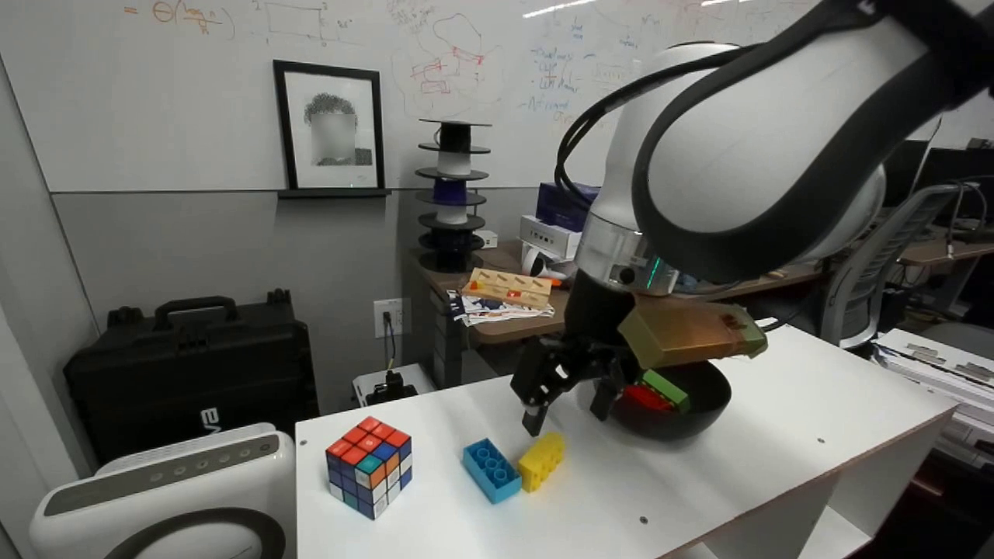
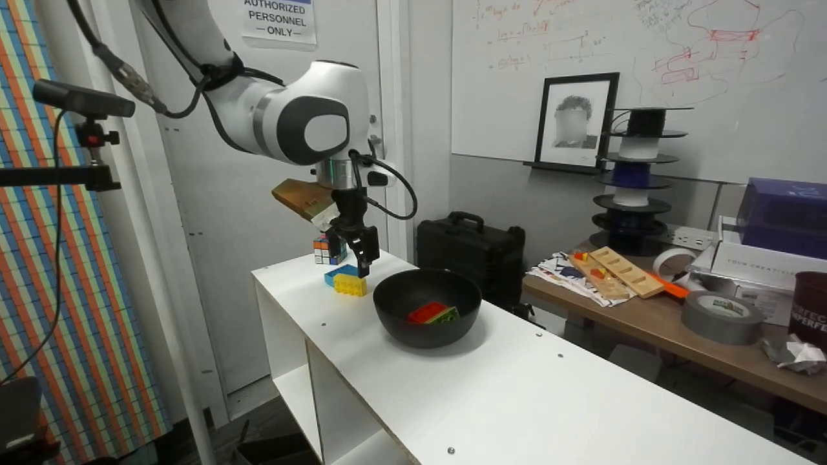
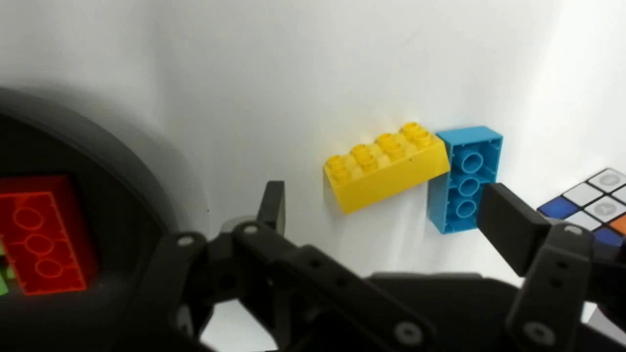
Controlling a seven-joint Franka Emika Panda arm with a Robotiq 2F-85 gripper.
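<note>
My gripper [image 1: 570, 421] hangs open above the white tabletop, its fingers spread with nothing between them. Below and a little beyond the fingertips in the wrist view lies a yellow brick [image 3: 390, 167], on its side with studs facing away. Its end meets or nearly meets a blue brick [image 3: 466, 179], which shows its hollow underside. A black bowl [image 2: 428, 337] stands on the other side of the gripper, holding a red brick [image 3: 44, 234] and a green brick [image 1: 666, 390]. In the wrist view the bowl's near part is hidden behind the gripper.
A Rubik's cube [image 1: 370, 466] sits near the table's left end, past the blue brick. The tabletop [image 2: 535, 387] is bare on the far side of the bowl. Behind is a desk with spools [image 1: 453, 186] and boxes.
</note>
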